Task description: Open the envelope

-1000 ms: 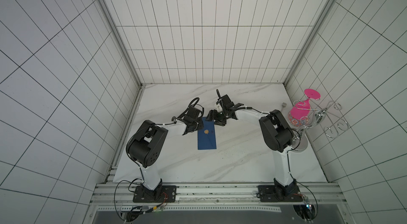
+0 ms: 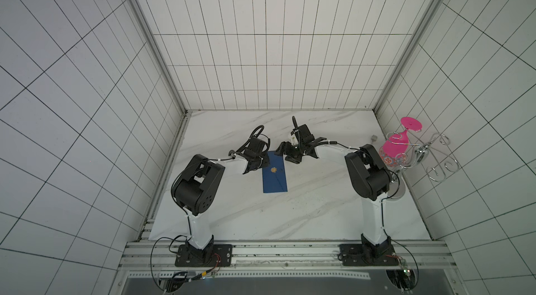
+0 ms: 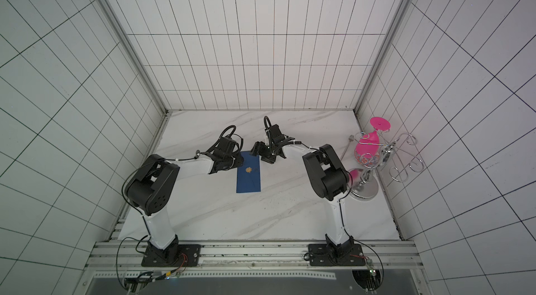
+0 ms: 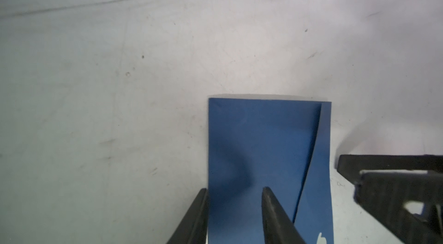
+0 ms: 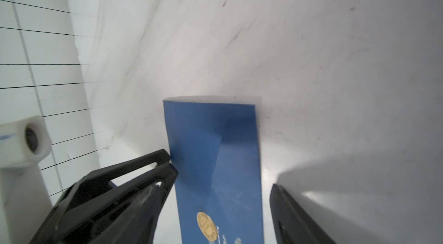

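Observation:
A blue envelope (image 2: 274,182) (image 3: 248,183) lies on the marble table, a round gold seal (image 5: 207,225) on it. My left gripper is over the envelope's left part; its two fingertips show apart above the blue paper, and whether anything is between them is unclear. My right gripper is at the envelope's top right end, its fingers apart on either side of the envelope in the right wrist view. In the left wrist view a narrow folded strip (image 4: 316,170) runs along the envelope's right edge.
A metal stand (image 2: 421,155) with pink objects (image 2: 396,144) stands at the table's right edge. Tiled walls enclose the back and sides. The table's front and back areas are clear.
The envelope has shifted slightly up and to the right since about a second ago. Both grippers have moved slightly with it, the right one also backward.

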